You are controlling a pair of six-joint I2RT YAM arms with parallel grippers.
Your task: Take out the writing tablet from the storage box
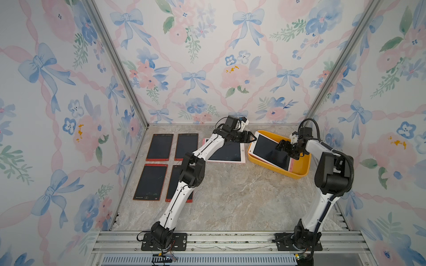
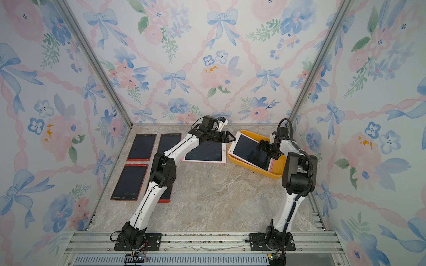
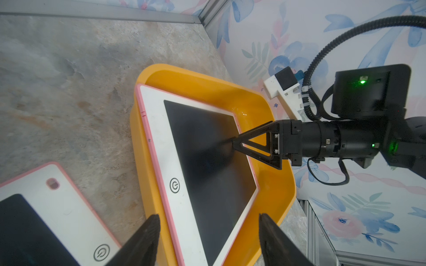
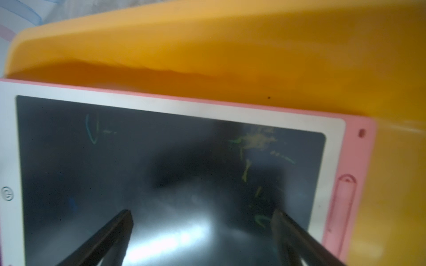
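A white tablet with a pink edge and dark screen [image 3: 208, 173] lies inside the yellow storage box [image 3: 195, 73], its left end close to the box's left wall. My left gripper [image 1: 252, 137] is part open by that end, its fingers [image 3: 144, 241] apart with no grip on the tablet. Over the right part of the screen hovers my right gripper [image 1: 284, 149], open. In the right wrist view its fingers [image 4: 113, 239] frame the tablet's screen, and the pink pen slot end [image 4: 350, 177] rests on the box floor side.
Another white tablet [image 1: 228, 153] lies flat left of the box, partly under my left arm. Several red-edged tablets [image 1: 150, 181] lie farther left. The table's front middle [image 1: 248, 199] is clear. A patterned wall [image 1: 275, 88] rises behind the box.
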